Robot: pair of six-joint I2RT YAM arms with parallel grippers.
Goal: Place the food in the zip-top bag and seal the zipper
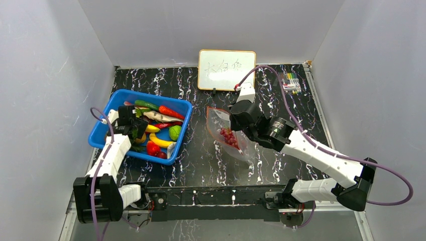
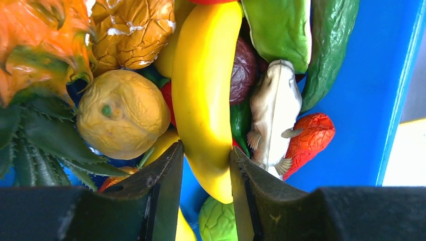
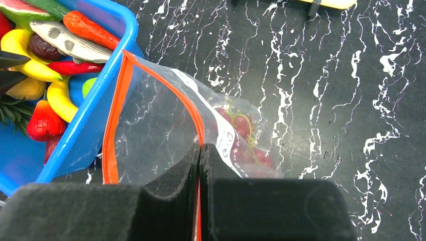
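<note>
In the left wrist view, my left gripper is over the blue bin (image 2: 382, 75), its fingertips on either side of the lower end of a yellow banana (image 2: 206, 85); whether they press on it is unclear. The zip bag (image 3: 150, 120), with orange zipper strips and red grapes (image 3: 241, 125) inside, is held up by my right gripper, shut on its edge. The bag's mouth gapes toward the bin, seen from above (image 1: 223, 130).
The bin holds mixed play food: fish, peppers, cucumber, cabbage (image 1: 175, 132). A whiteboard (image 1: 226, 70) and markers (image 1: 290, 83) lie at the back. Bare table surrounds the bag.
</note>
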